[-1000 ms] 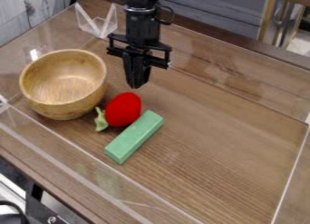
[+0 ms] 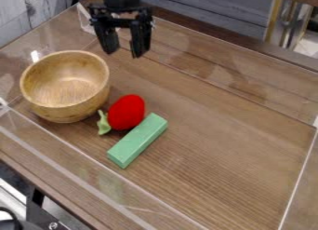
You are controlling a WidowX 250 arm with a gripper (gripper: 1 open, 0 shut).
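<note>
My gripper (image 2: 122, 47) is at the top of the view, above the back of the wooden table, open, its black fingers pointing down. Below it a tan bowl (image 2: 62, 87) stands at the left, a red tomato-like object (image 2: 128, 113) lies right of the bowl, and a green block (image 2: 138, 141) lies in front of that.
A small green piece (image 2: 106, 124) lies beside the red object. The right half of the table (image 2: 236, 113) is clear. The table's back edge runs along the top right.
My gripper has moved back and to the left, away from the red object. The bowl and the objects on the table have stayed where they were.
</note>
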